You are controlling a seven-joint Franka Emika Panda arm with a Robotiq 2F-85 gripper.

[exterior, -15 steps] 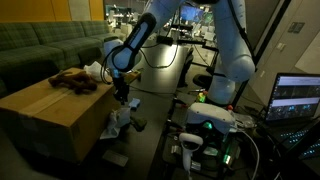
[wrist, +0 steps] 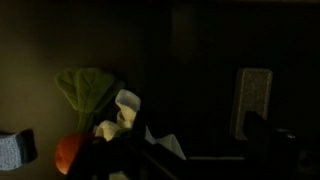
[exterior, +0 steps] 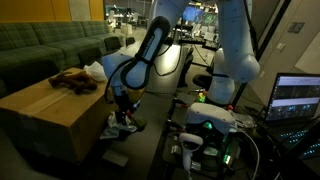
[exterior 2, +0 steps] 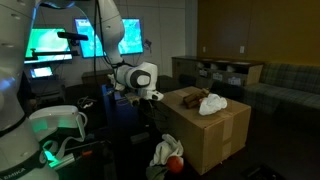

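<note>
My gripper [exterior: 128,110] hangs open, pointing down above the dark table near the cardboard box. In the wrist view its dark fingers are hard to make out. A crumpled white cloth [exterior: 115,126] lies on the table below and beside it; the wrist view shows the same white cloth [wrist: 126,108] close to one finger, partly hidden. Beside the cloth are a round red object [wrist: 68,152] and a green piece [wrist: 88,90]. On the other side lies a grey rectangular block [wrist: 252,98]. A blue-grey block [wrist: 12,151] sits at the left edge of the wrist view.
The large cardboard box [exterior 2: 207,133] stands right next to these things, with a brown item [exterior 2: 196,98] and white cloth [exterior 2: 213,104] on top. Bare dark table [wrist: 190,60] shows between the white cloth and the grey block.
My arm has come down and slightly right in exterior view 1. The white cloth, taller a second ago, now looks lower and more spread out.
</note>
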